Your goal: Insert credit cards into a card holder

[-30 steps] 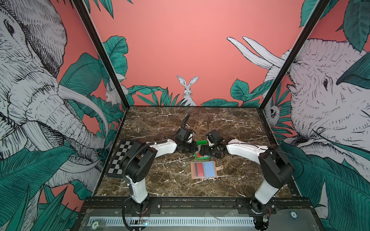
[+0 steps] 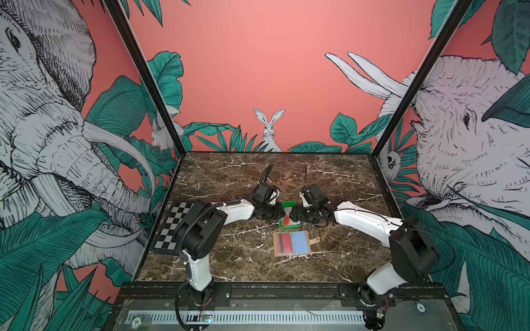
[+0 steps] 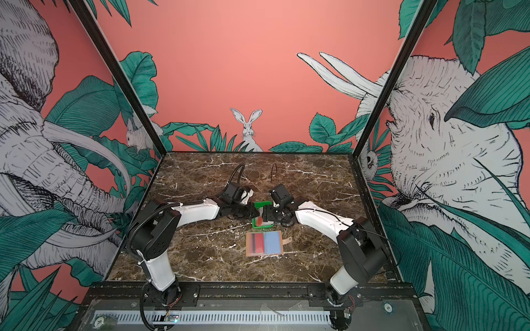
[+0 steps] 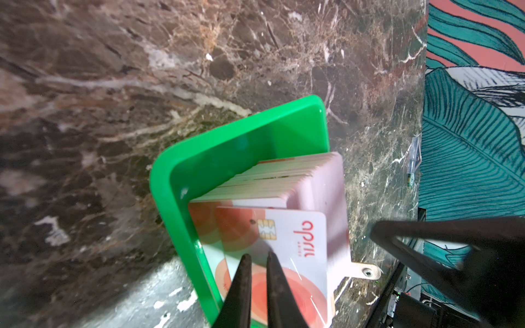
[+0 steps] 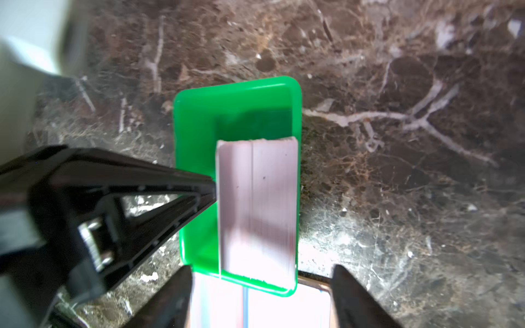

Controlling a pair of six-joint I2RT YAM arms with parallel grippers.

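Observation:
A green tray [image 5: 197, 114] holds a stack of cards [image 5: 257, 213], seen edge-on. In the left wrist view a card marked "april" [image 4: 298, 235] leans at the front of the stack, with my left gripper's dark fingertips [image 4: 276, 289] close over it. My left gripper [image 2: 278, 210] is at the tray's left side; whether it touches a card is unclear. My right gripper [image 2: 298, 212] is at the tray's right side, its blurred fingers low in its wrist view, apart, over the tray's near end. The open card holder [image 2: 291, 242], with red and blue sleeves, lies in front of the tray.
A checkered board [image 2: 171, 226] lies at the table's left edge. The back of the marble table [image 2: 336, 171] and its near right part are clear. The two grippers are very close together.
My right arm has shifted to the right and its wrist a little up, uncovering more of the tray. My left arm has barely moved.

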